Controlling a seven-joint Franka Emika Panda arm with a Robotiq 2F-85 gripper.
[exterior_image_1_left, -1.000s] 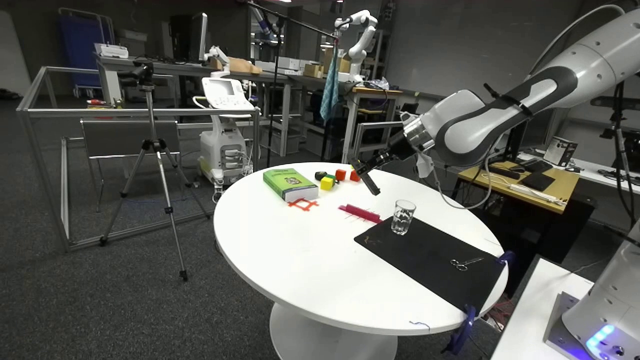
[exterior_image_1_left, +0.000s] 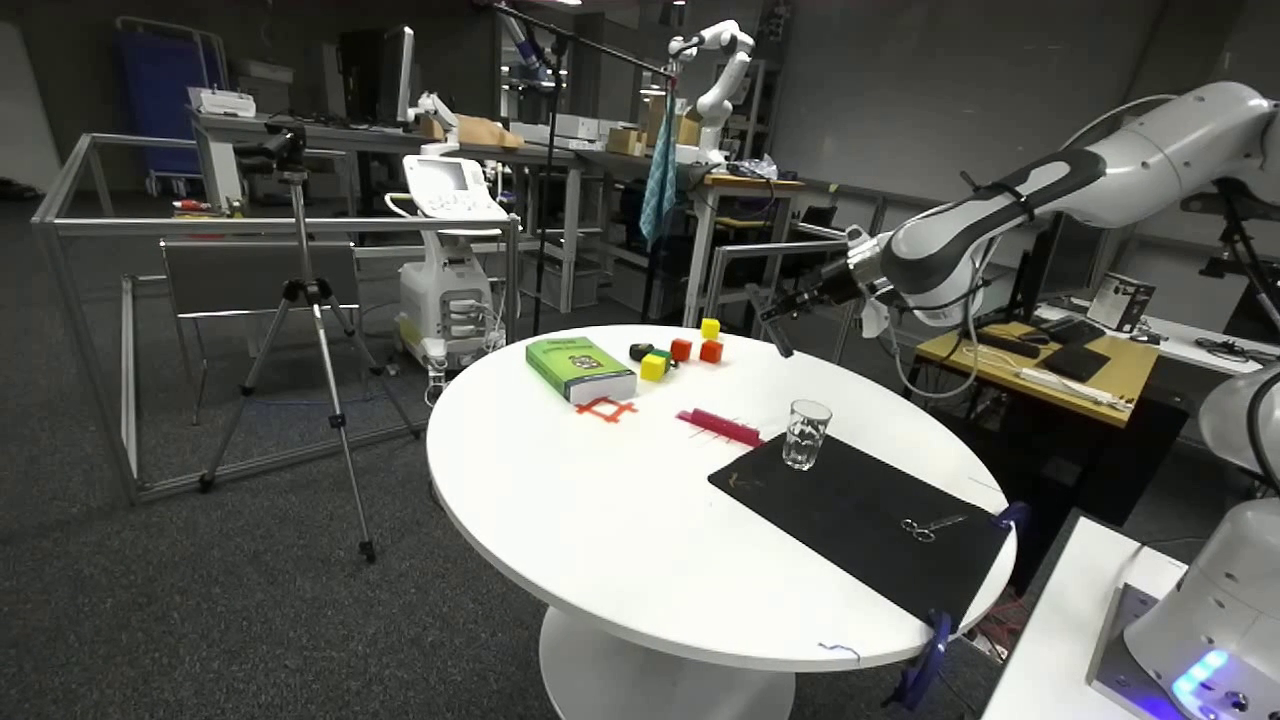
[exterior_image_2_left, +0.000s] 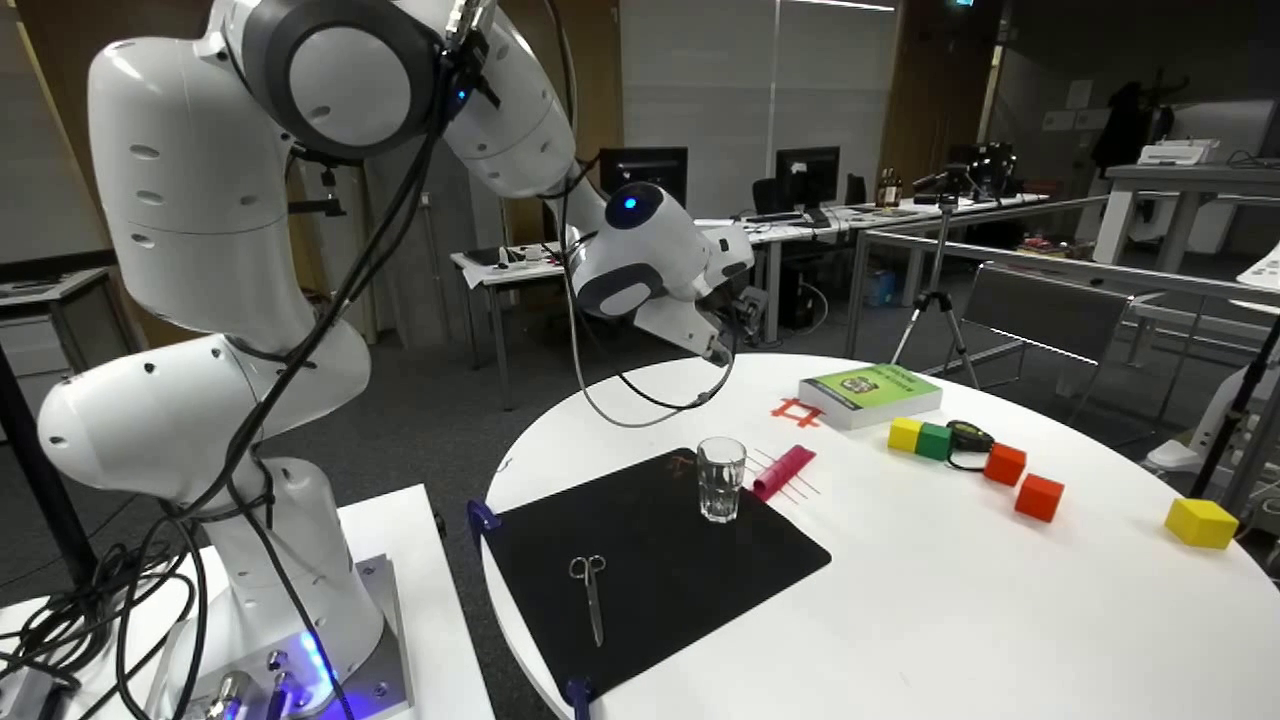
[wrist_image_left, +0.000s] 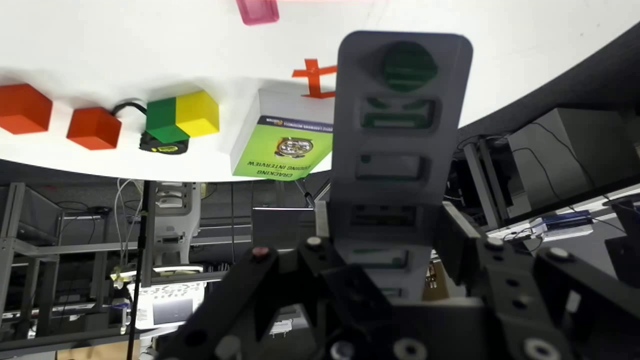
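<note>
My gripper is shut on a long dark grey bar (wrist_image_left: 393, 141) with rounded corners and a row of recesses, some showing green. The bar extends well past the fingers. In exterior view 1 the arm holds this bar (exterior_image_1_left: 779, 334) above the far right side of the round white table (exterior_image_1_left: 576, 504), clear of its surface. In exterior view 2 the arm largely hides the gripper, and I cannot make out the bar there.
A glass (exterior_image_1_left: 806, 434) and scissors (exterior_image_1_left: 932, 527) rest on a black mat (exterior_image_1_left: 864, 504). Beside the mat lies a pink-red strip (exterior_image_1_left: 722, 427). Farther off are a green book (exterior_image_1_left: 581, 366), a tape measure (exterior_image_2_left: 969, 436) and several coloured blocks (exterior_image_2_left: 1039, 497). The table's left front is clear.
In exterior view 1 my gripper has moved up and to the right, carrying the bar. The yellow block at the back, hidden before, now shows. Table objects look unmoved.
</note>
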